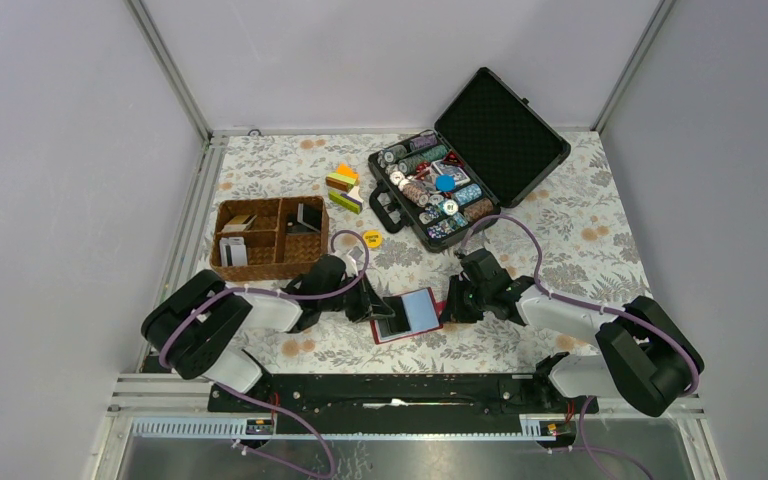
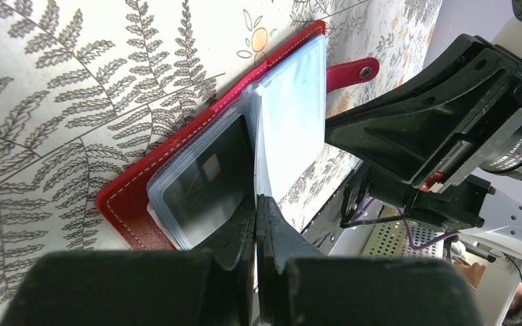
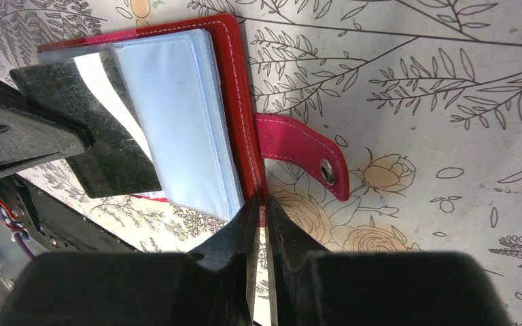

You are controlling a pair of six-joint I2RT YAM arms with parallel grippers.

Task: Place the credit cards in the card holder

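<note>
The red card holder (image 2: pixel 183 142) lies open near the table's front, its clear sleeves (image 3: pixel 177 109) spread out. My left gripper is shut on a thin black card with a white stripe, which stands tilted over the sleeves and shows almost edge-on in the left wrist view. How far its lower edge sits in a sleeve cannot be told. A dark patch with a gold chip-like mark (image 2: pixel 211 166) shows in the left sleeve. My right gripper is shut on the holder's red edge, beside the snap strap (image 3: pixel 306 149).
A brown wicker basket (image 1: pixel 278 270) with cards in its compartments stands at the left. Behind the holder, an open black case (image 1: pixel 505 135) holds chips. Small colourful items (image 1: pixel 343 190) lie between them. Open table stretches to the right.
</note>
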